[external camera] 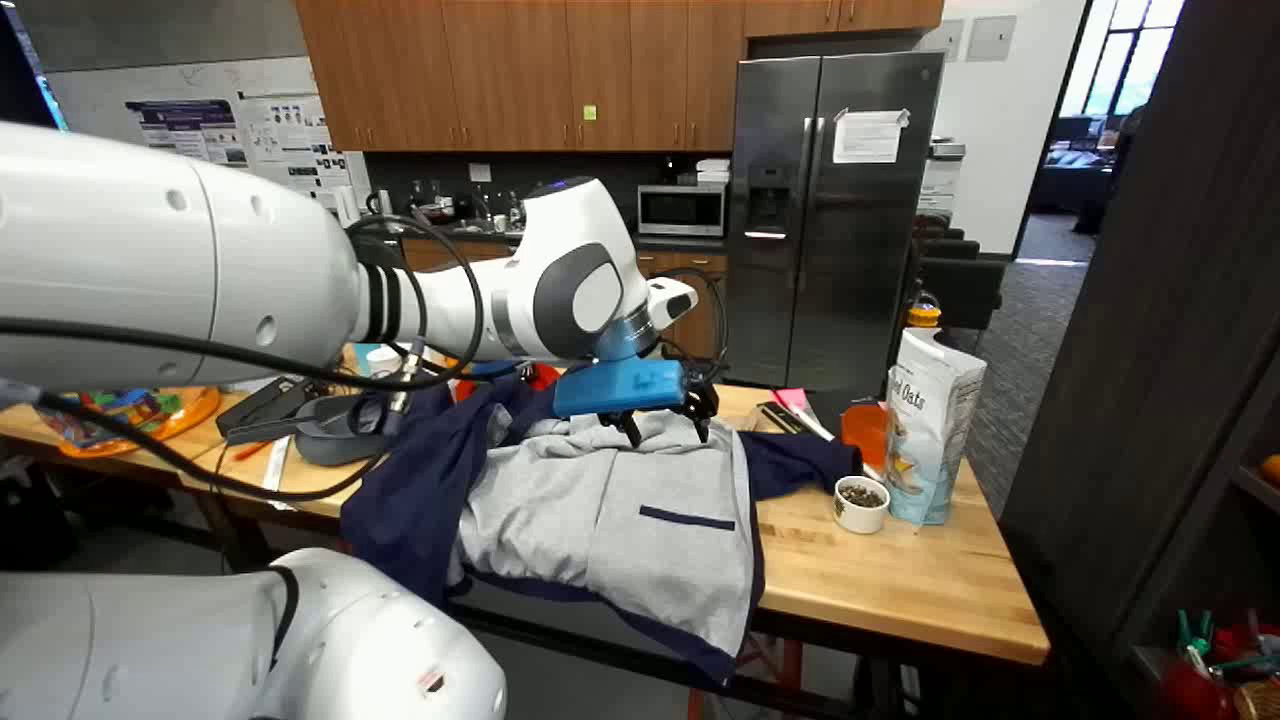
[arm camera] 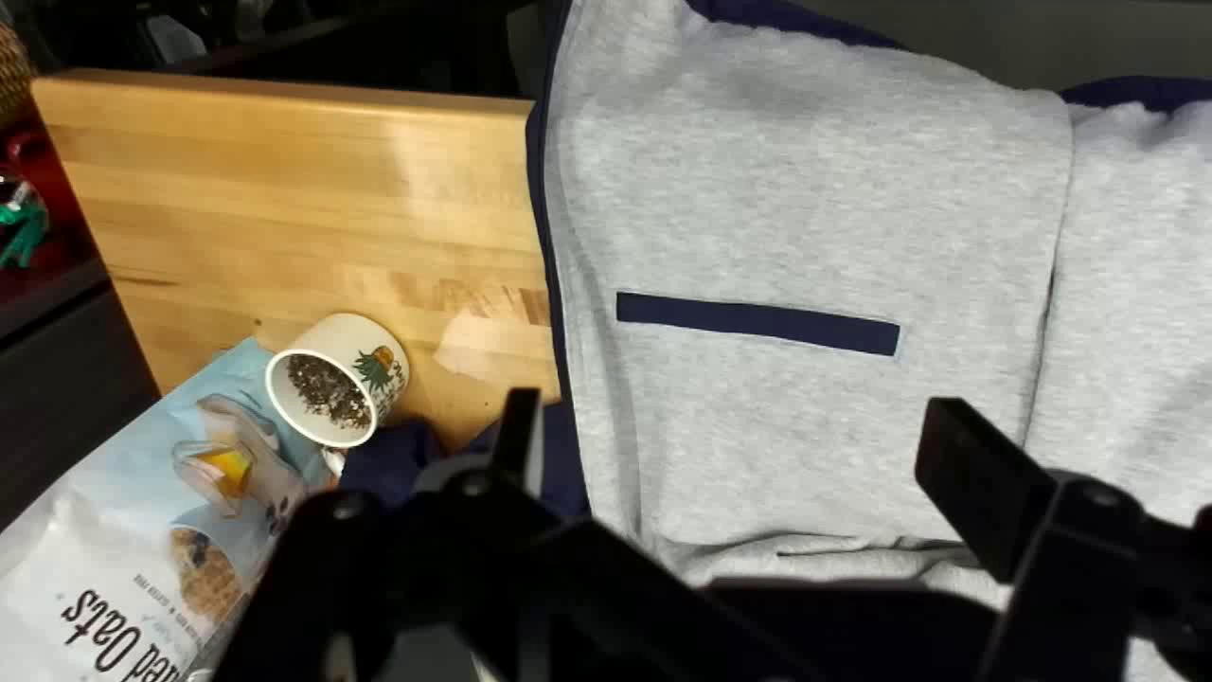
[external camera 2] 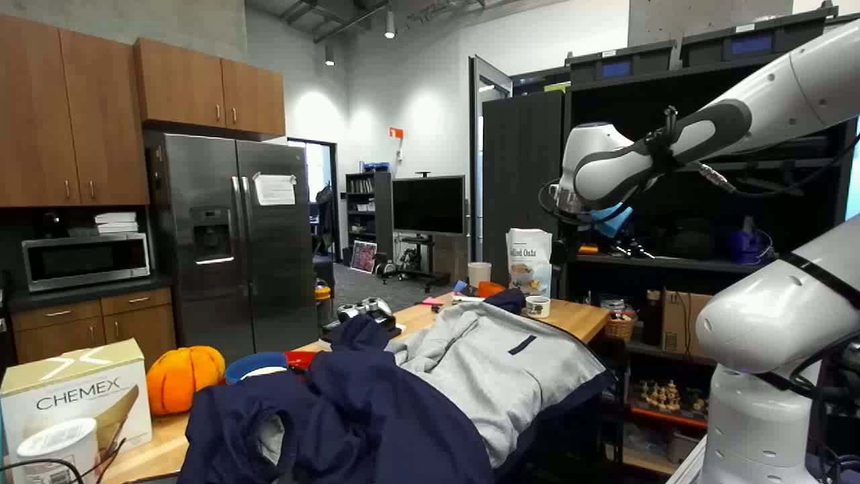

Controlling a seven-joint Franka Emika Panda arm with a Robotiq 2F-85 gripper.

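A grey and navy garment (external camera: 648, 528) lies spread over the table, its grey side up with a dark navy strip on it and its lower edge hanging past the table's front. In the second exterior view its navy part (external camera 2: 387, 411) is bunched up close to the camera. Above the grey cloth hovers my gripper (external camera: 666, 434), pointing down. From the wrist, the gripper stands open, its two black fingers wide apart, with the grey fabric (arm camera: 773, 432) visible below and nothing held between them.
To the right stand a bag of oats (external camera: 930, 426) and a white cup (external camera: 860, 505) with dark bits inside. Bare wood (arm camera: 329, 205) shows at the table's right end. A pumpkin (external camera 2: 185, 378) and a Chemex box (external camera 2: 80, 387) occupy the other end.
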